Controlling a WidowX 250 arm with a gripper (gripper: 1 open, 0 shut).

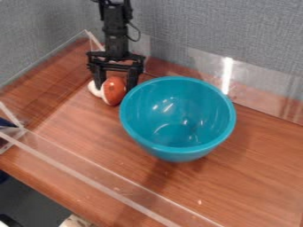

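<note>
My gripper (116, 69), dark and at the top of the camera view, hangs low over a small orange-red object (113, 91) with something white (96, 88) beside it on the left. Its fingers come down around or just above these things; whether they are shut on either cannot be told. A large teal bowl (178, 118) stands just to the right, close to the orange-red object.
The wooden table (106, 168) is clear at the front and right. Grey walls with a clear strip run along the back. Some dark and white items sit at the left edge.
</note>
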